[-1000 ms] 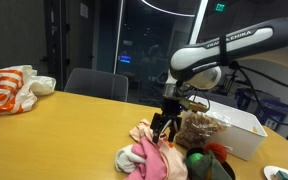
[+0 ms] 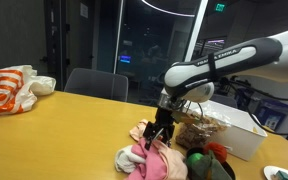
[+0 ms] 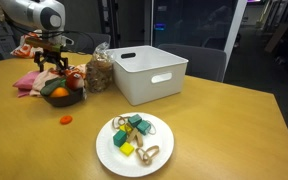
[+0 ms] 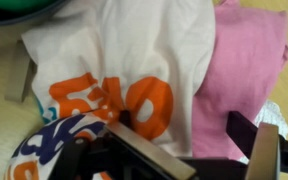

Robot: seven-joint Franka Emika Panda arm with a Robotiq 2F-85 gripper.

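Note:
A heap of pink and white cloths lies on the table, and my gripper is low over it. From the wrist, the gripper looks open, with its two dark fingers spread apart above the fabric. A white cloth with orange print fills the middle of that view. Beside it on the right lies a pink cloth. Whether the fingertips touch the fabric, I cannot tell. Exterior view 2 has the pink cloth at the far left, under the arm.
Close by stands a dark bowl of colourful items, with a filled clear bag and a white bin beyond. A plate carries several small pieces. An orange-and-white bag sits far left in exterior view 1; the table between it and the cloths is clear.
The arm has come down, bringing my gripper lower and slightly to the left in exterior view 1, closer to the cloths. The cloth heap shows no clear movement.

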